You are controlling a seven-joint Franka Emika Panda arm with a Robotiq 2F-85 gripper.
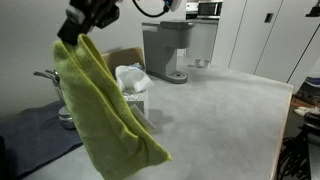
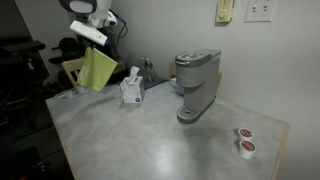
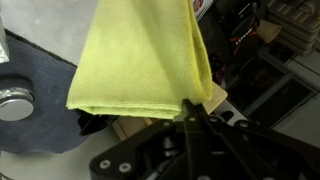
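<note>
A yellow cloth (image 1: 105, 115) hangs from my gripper (image 1: 72, 40) in exterior view 1, folded over on itself above the table. The gripper is shut on the cloth's upper end. In exterior view 2 the cloth (image 2: 97, 69) dangles at the left side of the table, below the gripper (image 2: 92, 40). The wrist view has the cloth (image 3: 145, 60) running up and away from the fingertips, covering much of the scene. The fingertips (image 3: 190, 112) meet at the cloth's edge.
A tissue box (image 2: 132, 92) stands close to the cloth, with a grey coffee machine (image 2: 198, 85) farther right. Two pods (image 2: 246, 149) lie near the table's right edge. A metal container (image 3: 15, 103) rests on a dark mat (image 3: 45, 125). The table's middle is clear.
</note>
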